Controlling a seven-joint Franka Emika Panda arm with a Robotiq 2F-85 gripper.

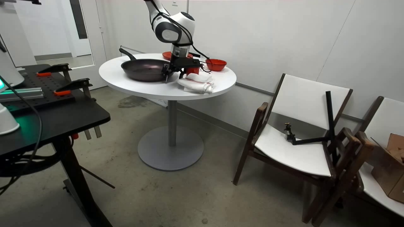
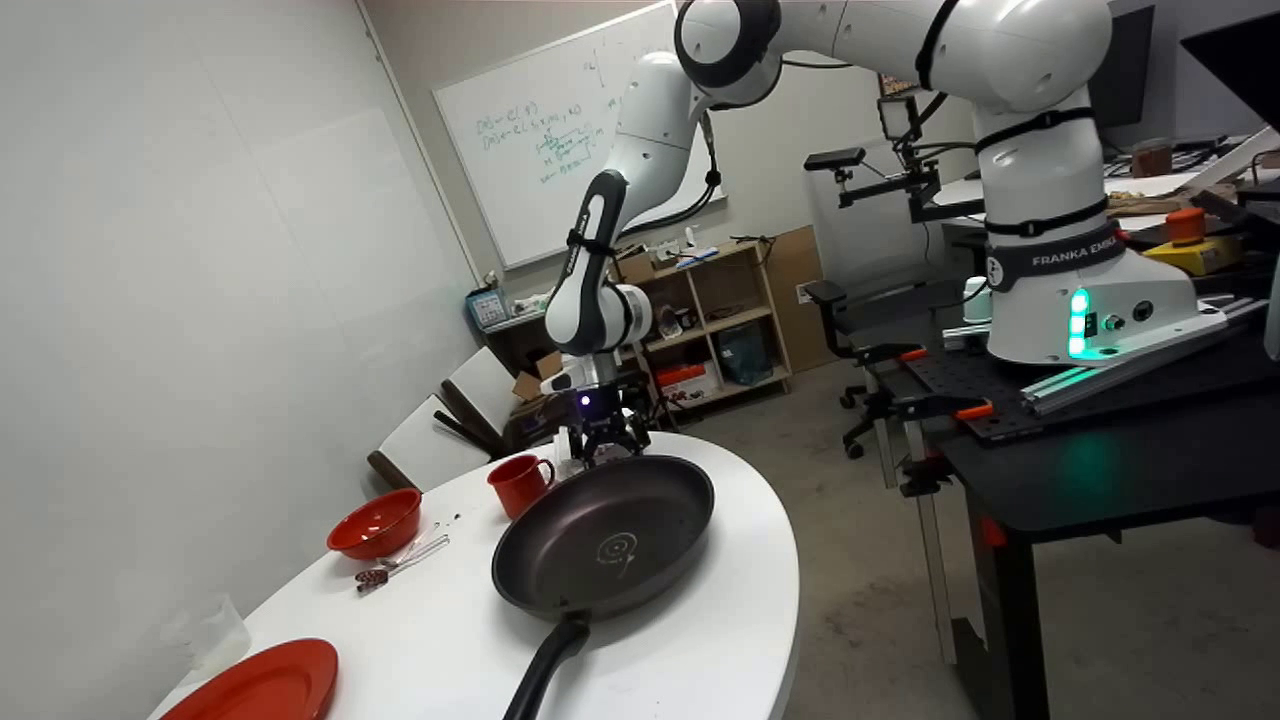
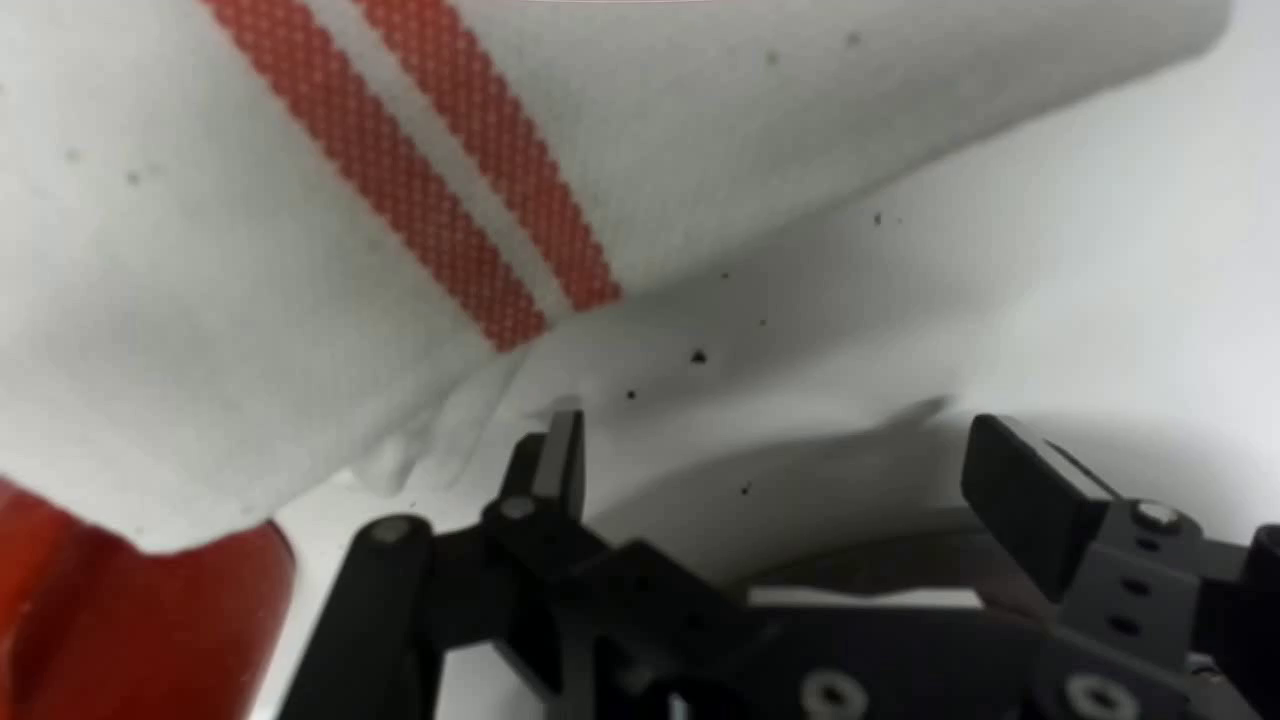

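The dark frying pan [image 1: 144, 71] lies flat on the round white table [image 1: 132, 89], its handle pointing toward the back left in exterior view 1. At the pan's right rim my gripper is low over the table, its two fingers wide apart. Between them the wrist view shows only white tabletop with dark specks and, lower down, part of a dark rim. Beside the gripper lies a folded white towel [image 1: 197, 85] with red stripes. Exterior view 2 has the pan [image 2: 618, 546] in front of the fingers, partly covering them; contact with its rim is hard to judge.
A red mug [image 2: 519, 485] stands close to the pan and towel. Farther along are a red bowl [image 2: 375, 524], a utensil [image 2: 402, 564] and a red plate [image 2: 266, 684]. The table's front edge is clear of objects left of the towel.
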